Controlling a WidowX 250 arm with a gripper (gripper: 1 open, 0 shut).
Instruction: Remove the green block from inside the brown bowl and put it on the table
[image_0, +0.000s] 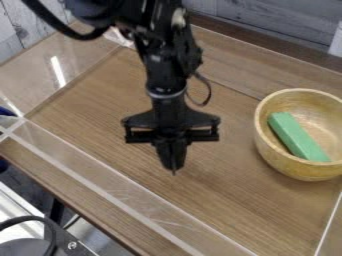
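The green block (298, 137) lies inside the brown bowl (267, 150), tilted along its inner slope, at the right of the camera view. My black gripper (173, 170) hangs low over the middle of the table, to the left of the bowl and well apart from it. Its fingertips point down and appear close together, with nothing visible between them. They are dark and small, and whether a gap remains between them is hard to make out.
Bare brown tabletop (94, 115) stretches left of the gripper and in front of the bowl. A clear strip edges the table at the front left. Round silver hardware with a black cable (34, 235) sits at the lower left corner.
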